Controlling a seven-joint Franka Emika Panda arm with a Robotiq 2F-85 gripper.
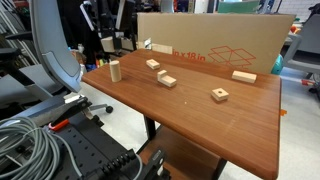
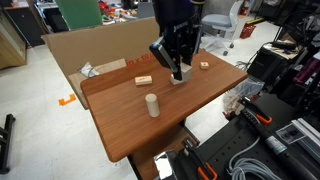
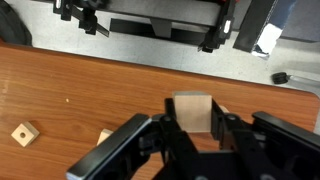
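A pale wooden block (image 3: pixel 192 112) sits between the dark fingertips of my gripper in the wrist view, which is shut on it. My gripper (image 2: pixel 179 65) holds the pale block (image 2: pixel 181 74) high above the table, touching nothing beneath. The first exterior view has my arm at the upper left, with its fingers hard to make out. An upright pale block (image 1: pixel 115 71) stands near the table's left edge.
On the brown table (image 1: pixel 190 115) lie several other pale blocks, including a stepped one (image 1: pixel 166 80), a square one (image 1: pixel 219 95) and a flat one (image 1: pixel 244 77). A cardboard panel (image 1: pixel 225 40) closes off the back. The table's right front is bare.
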